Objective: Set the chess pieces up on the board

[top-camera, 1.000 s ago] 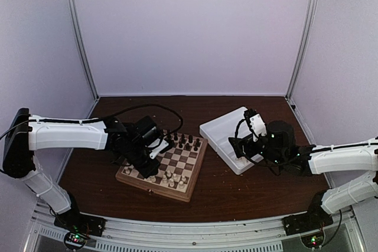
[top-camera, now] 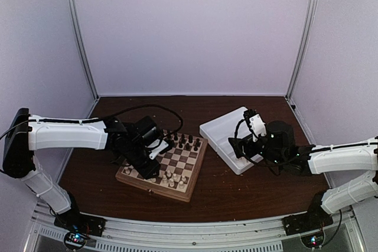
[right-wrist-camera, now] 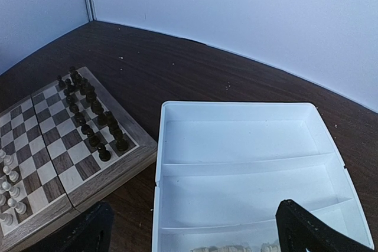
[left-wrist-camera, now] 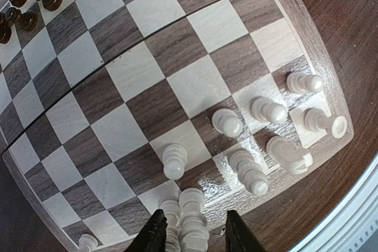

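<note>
The chessboard (top-camera: 192,169) (left-wrist-camera: 147,122) holds dark pieces along its far side (right-wrist-camera: 103,154) and white pieces along the near side, among them a pawn (left-wrist-camera: 174,163) and a rook (left-wrist-camera: 323,123). My left gripper is low over the near row, fingers apart around two adjacent white pieces (left-wrist-camera: 192,231); whether they touch these I cannot tell. My right gripper is open above the white tray (top-camera: 221,128) (right-wrist-camera: 245,134), which has compartments, with a few white pieces (right-wrist-camera: 221,248) in its near compartment.
The dark wooden table (top-camera: 277,196) is bare around board and tray. The tray stands just right of the board. Walls (top-camera: 195,33) close off the back and sides, and a metal rail runs along the front edge.
</note>
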